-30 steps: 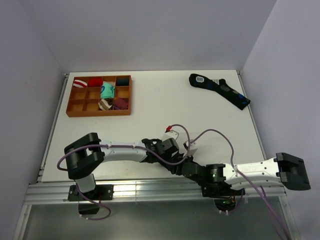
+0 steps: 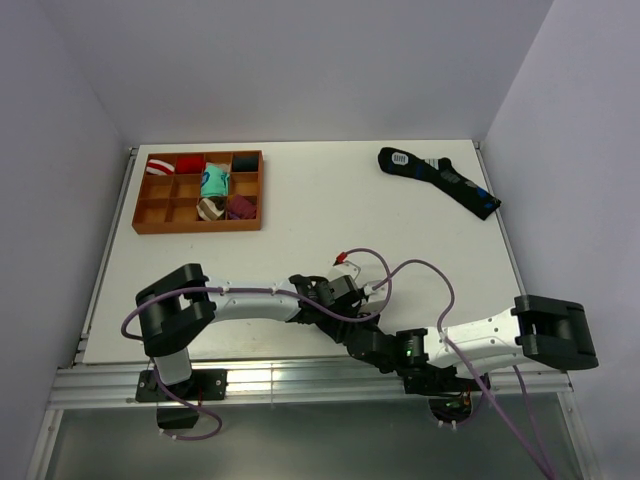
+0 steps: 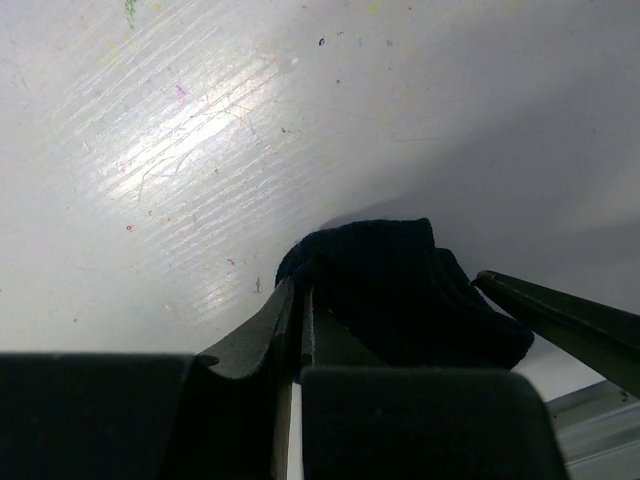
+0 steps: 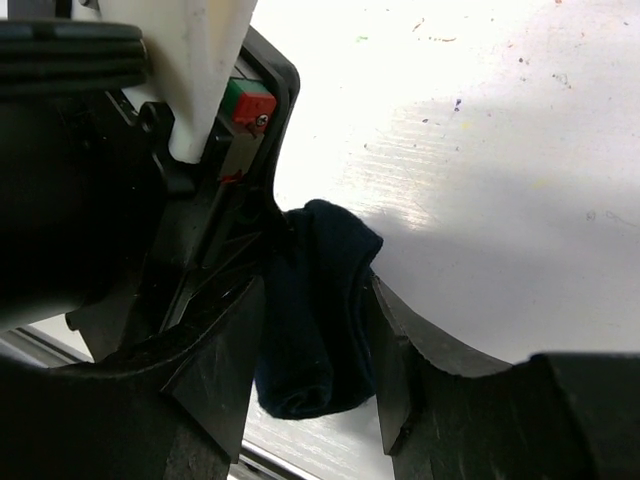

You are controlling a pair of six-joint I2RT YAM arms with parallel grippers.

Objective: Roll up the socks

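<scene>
A dark navy sock, rolled into a small bundle (image 4: 310, 330), lies near the table's front edge. In the left wrist view my left gripper is shut on one end of the sock (image 3: 400, 285). My right gripper stands part open, its fingers on either side of the bundle; one finger (image 4: 395, 360) is close against its edge, and whether they touch I cannot tell. The spiral of the roll shows at the bundle's lower end. From the top view, both arms hide most of the sock.
A brown divided box (image 2: 150, 215) with several rolled socks stands at the back left. At the back right lies a flat pair of black socks (image 2: 440, 180). Between them the white table (image 2: 320, 200) is clear. The grippers are very close together.
The right arm has moved left, its gripper coming in closer to the left one. The left arm shifted slightly right. The box and flat socks are unchanged.
</scene>
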